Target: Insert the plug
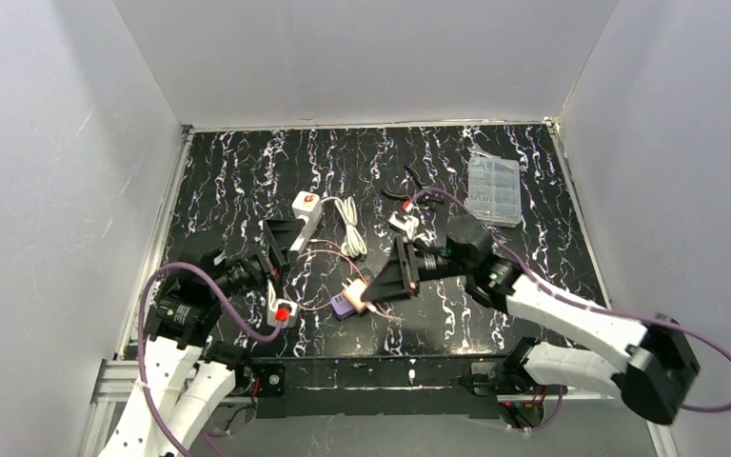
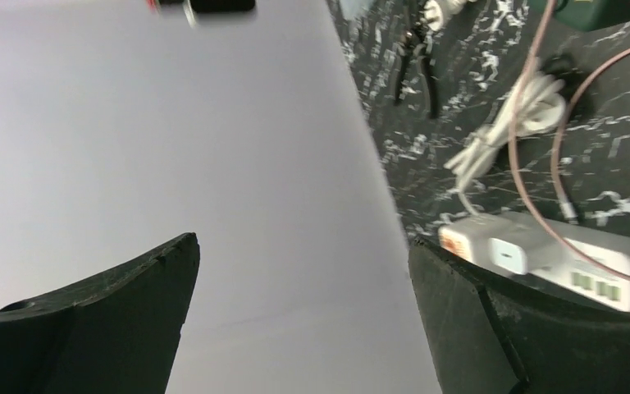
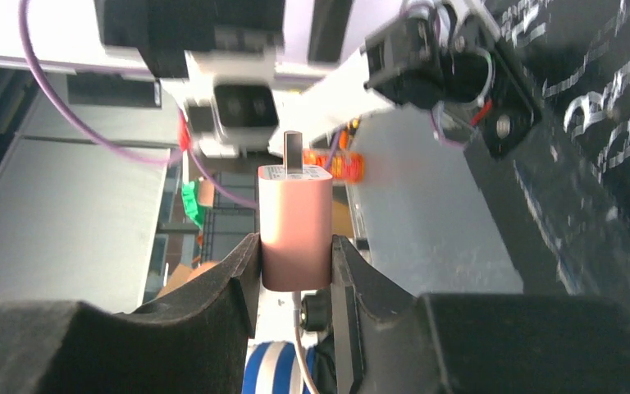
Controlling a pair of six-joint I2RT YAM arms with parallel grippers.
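Observation:
My right gripper [image 1: 385, 290] is shut on a pink plug [image 3: 295, 222], its metal prong pointing up in the right wrist view and a cable hanging below; in the top view it is over a purple power strip [image 1: 343, 306]. A white power strip [image 2: 591, 279] with a white adapter [image 1: 306, 205] on it lies at the middle left. My left gripper [image 1: 284, 233] is open above it, nothing between its fingers.
A coiled white cable [image 1: 350, 224] lies beside the white strip. Black pliers [image 2: 414, 61] and a clear compartment box [image 1: 493, 190] are at the back right. Walls enclose the table on three sides.

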